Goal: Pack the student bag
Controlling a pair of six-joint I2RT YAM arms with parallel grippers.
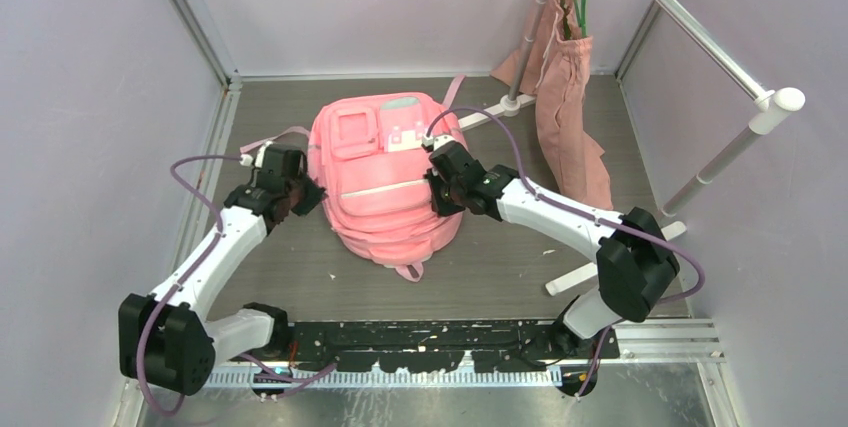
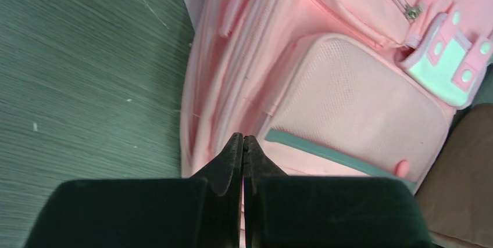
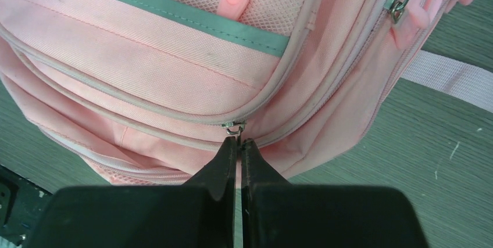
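A pink backpack (image 1: 375,227) lies flat in the middle of the floor, front pockets up. My left gripper is shut with nothing seen between its fingers, at the bag's left side in the top view. My right gripper is shut on a small metal zipper pull (image 3: 232,126) on the curved zip of the front pocket, near the bag's lower right. The mesh pocket (image 3: 267,4) with a green band shows beside it.
A white pipe rack (image 1: 720,53) stands at the right, with pink clothing (image 1: 565,127) hanging from it on a green hanger. Bare floor (image 1: 270,267) lies around the backpack; walls close in on three sides.
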